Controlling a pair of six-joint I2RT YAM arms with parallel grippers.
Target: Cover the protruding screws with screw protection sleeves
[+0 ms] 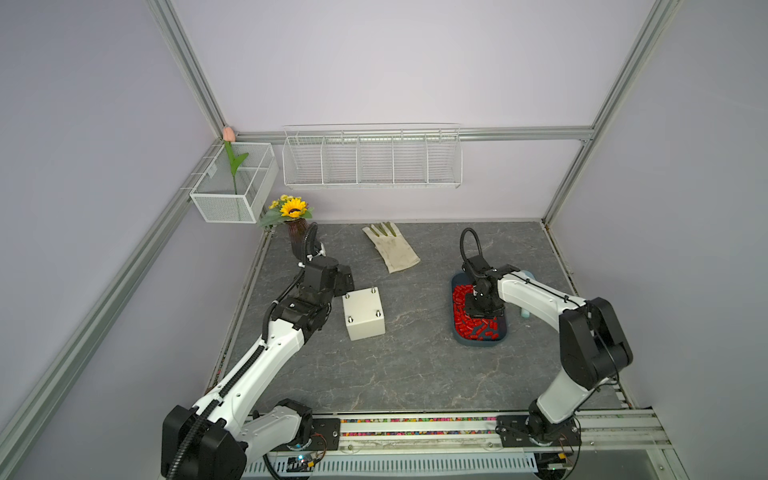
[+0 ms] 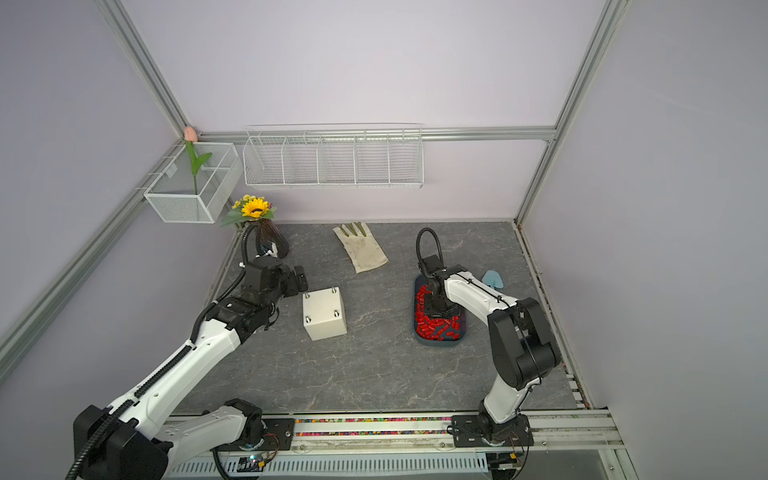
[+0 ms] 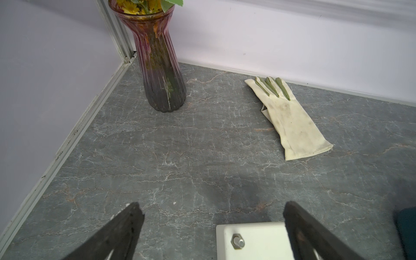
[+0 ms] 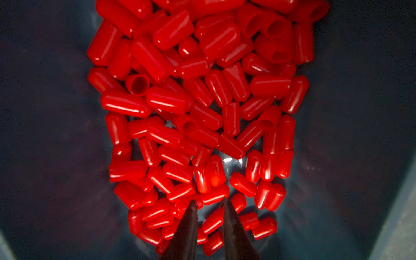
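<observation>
A cream box (image 1: 364,324) stands left of centre, with bare screws sticking up near its top corners; one screw (image 3: 238,241) shows clearly in the left wrist view. My left gripper is open wide by the box's back left side, nothing between its fingers. On the right, red sleeves (image 2: 441,328) lie loose in a dark blue tray (image 1: 478,343). My right gripper reaches down into this tray, its fingers a narrow gap apart among the sleeves at the near end. Red sleeves show between and below the fingertips; whether one is gripped cannot be told.
Behind the box lies a cream glove (image 1: 392,248). A vase (image 3: 162,73) of flowers stands in the back left corner. Something light blue (image 2: 493,279) rests right of the tray. Bare grey tabletop (image 1: 416,360) separates box and tray.
</observation>
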